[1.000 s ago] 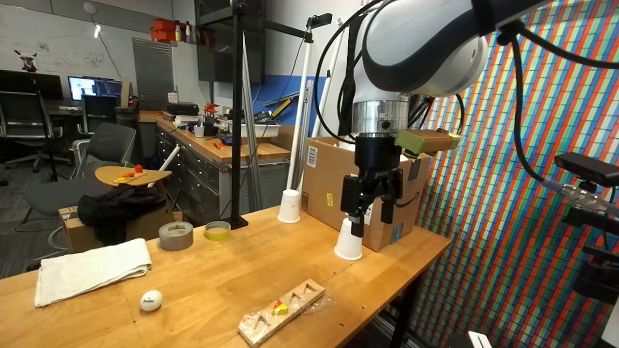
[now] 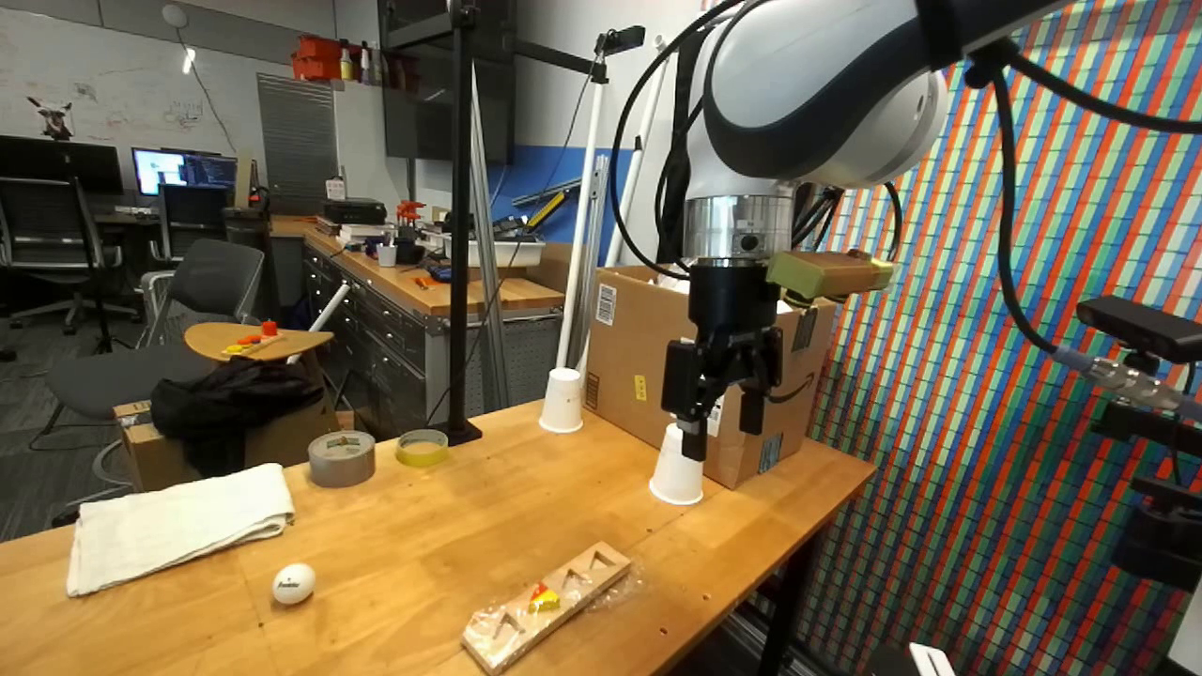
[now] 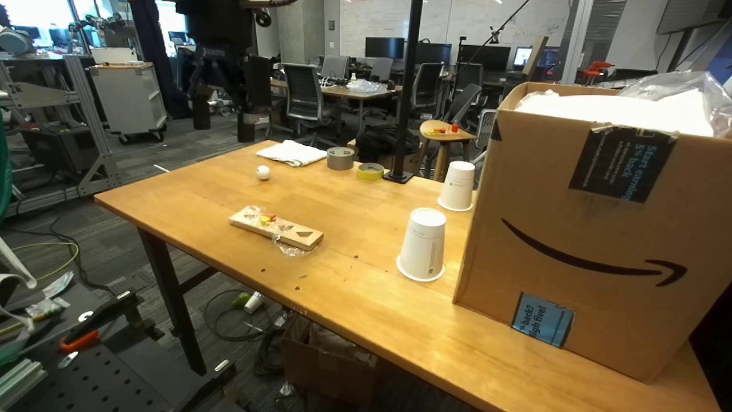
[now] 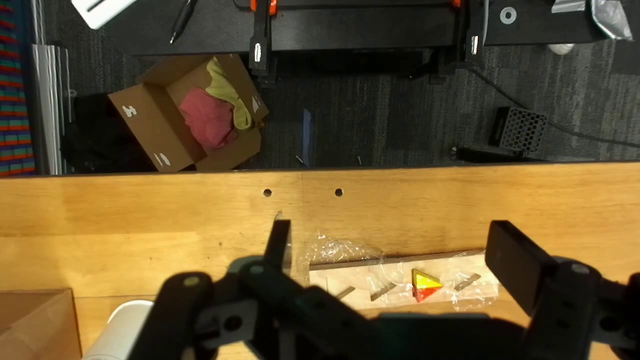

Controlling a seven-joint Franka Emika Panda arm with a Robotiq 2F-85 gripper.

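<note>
My gripper hangs above the table, open, with its two fingers wide apart and nothing held between them. In the wrist view, a wooden block with triangular cutouts [image 4: 354, 279] shows below and between the fingers, partly under clear plastic film. A small yellow and red triangular piece [image 4: 425, 284] lies on that block. Two white paper cups stand upside down: the nearer cup [image 3: 422, 247] by the cardboard box and the farther cup [image 3: 458, 185] behind it. A white ball [image 2: 293, 584] sits on the bare tabletop, near a folded white cloth [image 2: 180, 528].
The large cardboard box [image 3: 576, 288] takes up one end of the table [image 2: 394, 530]. Grey tape [image 2: 341, 458] and yellow tape [image 2: 422, 449] lie beside a black upright post [image 2: 459, 248]. Bare wood stretches between the cups and the ball.
</note>
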